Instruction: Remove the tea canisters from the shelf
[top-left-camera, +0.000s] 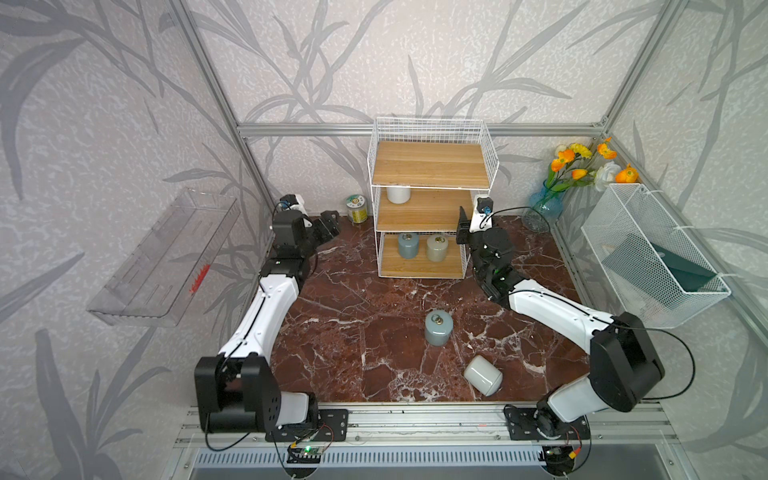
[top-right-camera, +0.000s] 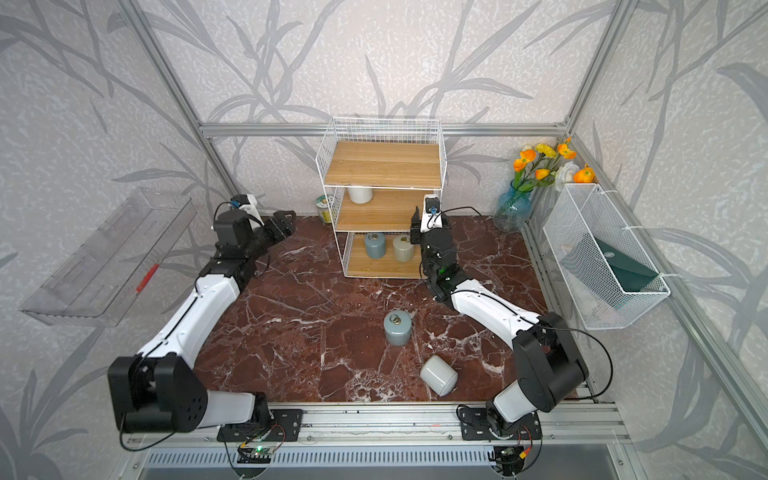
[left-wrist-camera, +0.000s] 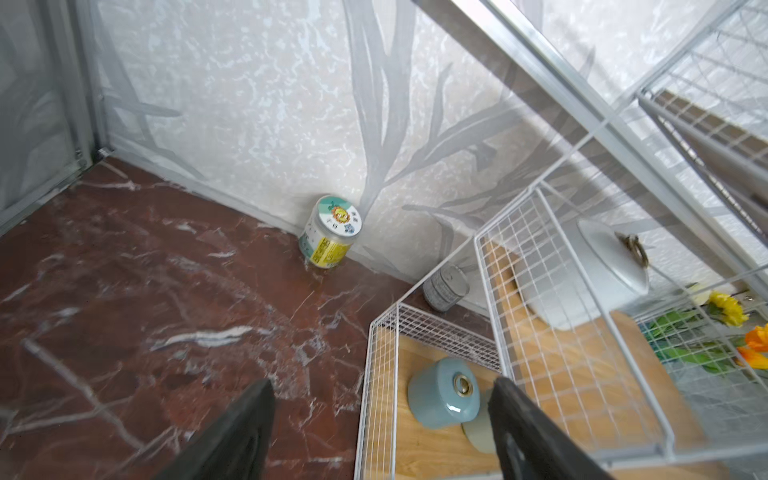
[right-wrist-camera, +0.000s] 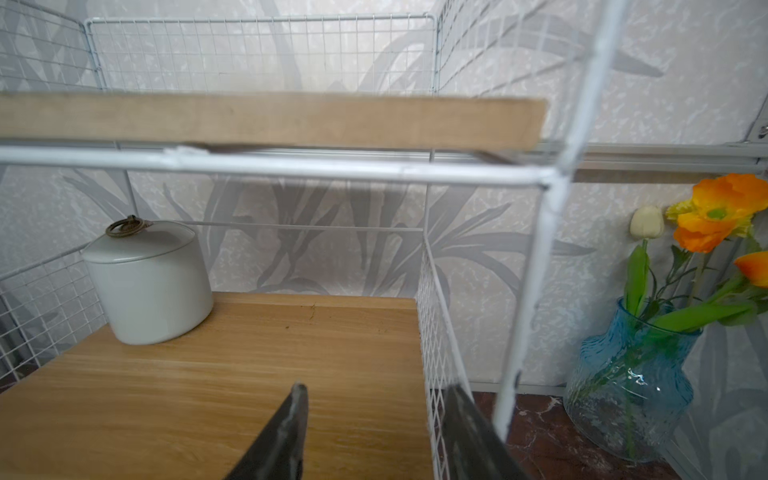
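In the white wire shelf, a white canister (right-wrist-camera: 152, 280) sits at the left of the middle board; a blue canister (top-left-camera: 407, 248) and a beige canister (top-left-camera: 437, 249) sit on the bottom board. A blue-grey canister (top-left-camera: 438, 328) stands on the table; a white one (top-right-camera: 438, 376) lies on its side at the front. My left gripper is left of the shelf, raised, fingers apart around nothing. My right gripper is at the middle board's right front; its blurred fingers show no canister between them, and how far they are closed is unclear.
A printed can (top-left-camera: 357, 208) stands left of the shelf. A vase of flowers (top-right-camera: 512, 208) is at back right. A clear bin (top-left-camera: 160, 272) hangs left, a wire basket (top-left-camera: 648, 296) right. The table's left middle is clear.
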